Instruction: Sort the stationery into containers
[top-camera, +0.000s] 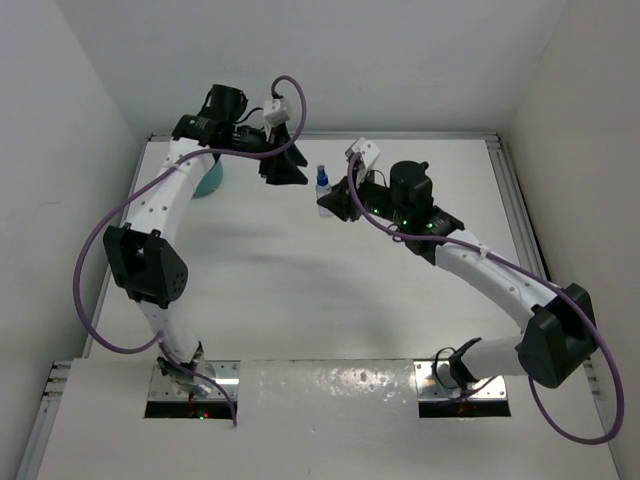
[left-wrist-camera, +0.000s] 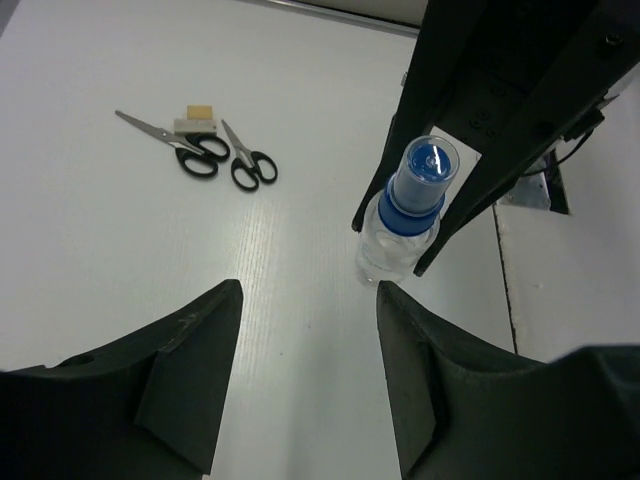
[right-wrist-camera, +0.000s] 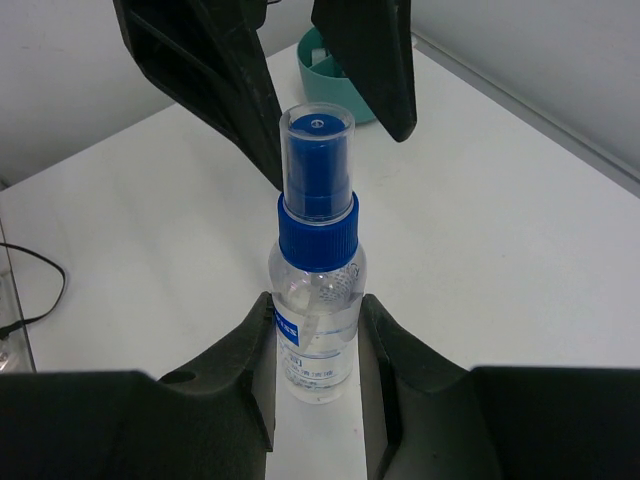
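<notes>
A clear spray bottle (right-wrist-camera: 315, 330) with a blue collar stands upright between the fingertips of my right gripper, which is shut on it. My left gripper is open and empty, to the left of the bottle in the top view. In the left wrist view two pairs of black-handled scissors (left-wrist-camera: 198, 165) lie on the table, beside a small yellow-and-grey block (left-wrist-camera: 199, 112). A teal container (right-wrist-camera: 335, 90) stands at the back left, partly hidden by the left arm.
The white table (top-camera: 270, 280) is clear across its middle and front. Walls and metal rails border it. A dark cable (right-wrist-camera: 40, 260) lies at its edge in the right wrist view.
</notes>
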